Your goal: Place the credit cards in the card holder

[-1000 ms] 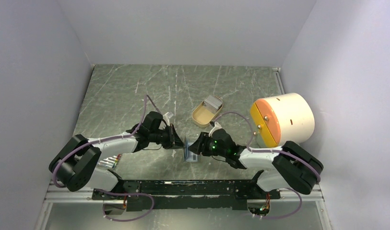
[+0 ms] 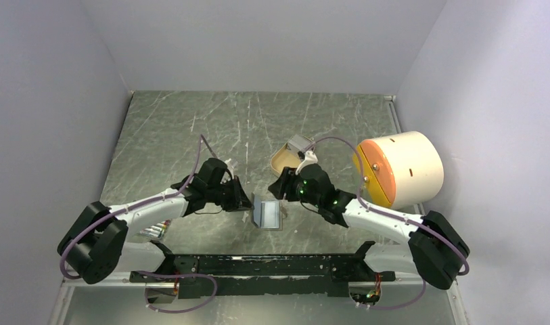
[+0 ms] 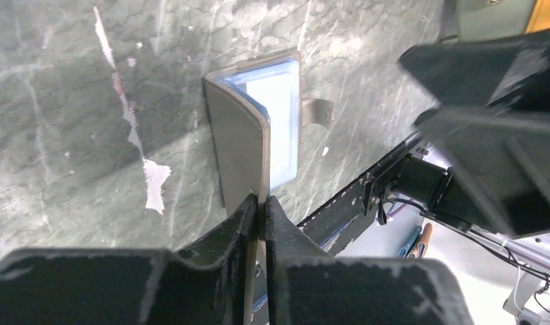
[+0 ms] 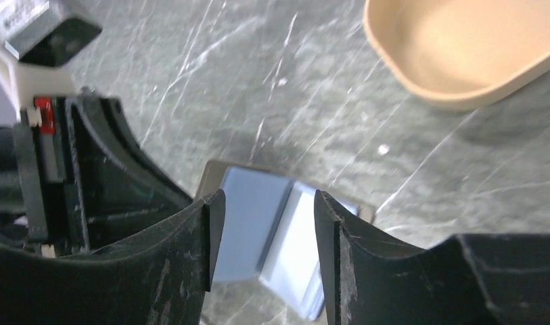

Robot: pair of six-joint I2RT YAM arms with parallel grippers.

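Observation:
The card holder (image 2: 272,214) stands spread on the table, its grey-brown cover (image 3: 239,128) raised and its clear sleeves (image 3: 275,115) exposed, with a white surface beneath. My left gripper is shut on the free edge of that cover. Above and behind the sleeves, my right gripper hovers open; only the holder and table show through its gap. No loose card can be made out in either gripper. In the top view a grey stack (image 2: 299,144), perhaps cards, sits in the tan tray (image 2: 283,160).
A large orange-and-cream drum-shaped object (image 2: 404,169) with a yellow front stands at the right. Several markers (image 2: 155,230) lie at the front left. The two grippers are close together over the holder. The back left of the table is clear.
My right gripper has moved back and slightly right, away from the sleeves. The left gripper has shifted left with the cover, so the holder stands wider apart.

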